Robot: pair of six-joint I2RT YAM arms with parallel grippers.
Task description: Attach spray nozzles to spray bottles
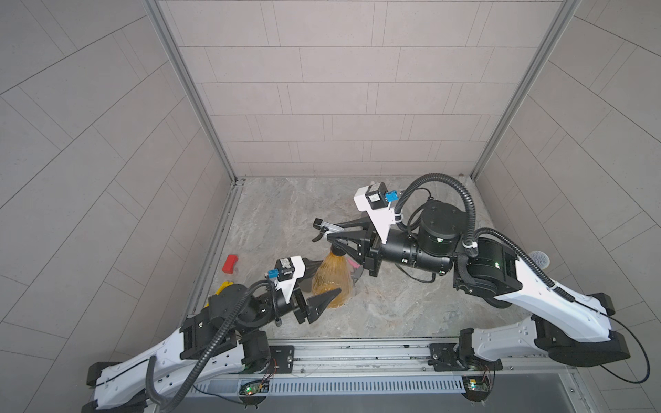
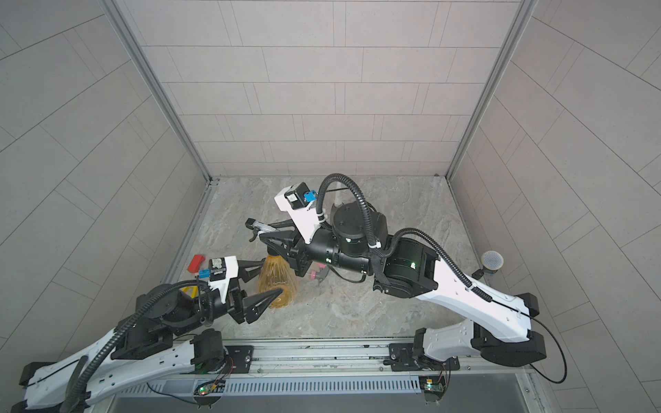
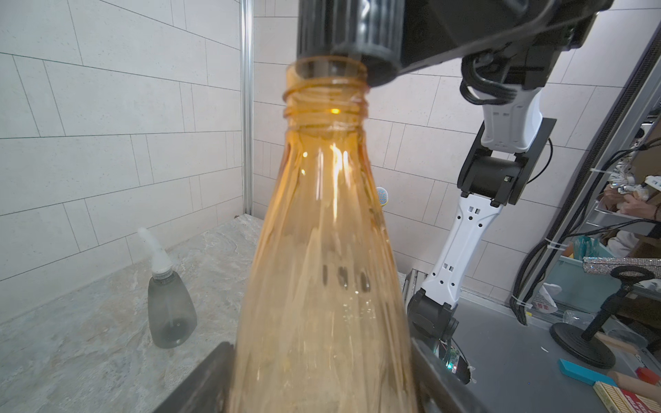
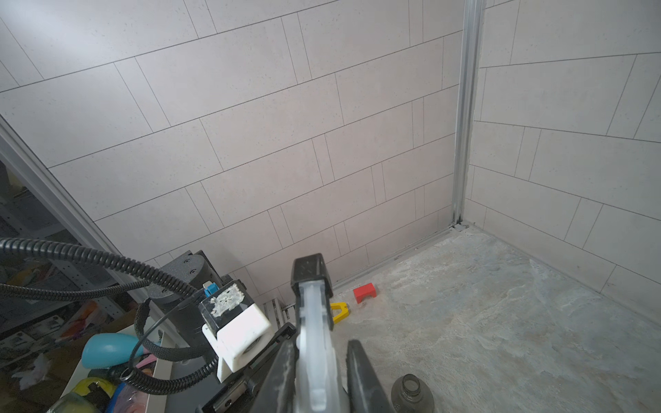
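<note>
An amber spray bottle stands between the fingers of my left gripper, which are spread to either side of it. Whether they touch the bottle cannot be told; they blur in the left wrist view. Above the bottle, my right gripper is shut on a spray nozzle with a clear body and black tip. The nozzle's black ribbed collar sits at the top of the amber neck, shifted slightly to the right, with neck threads showing below it.
A grey bottle with a white nozzle stands farther off. A dark bottle without a nozzle is beside the right gripper. A red block and a yellow item lie at the left edge. The back of the table is mostly clear.
</note>
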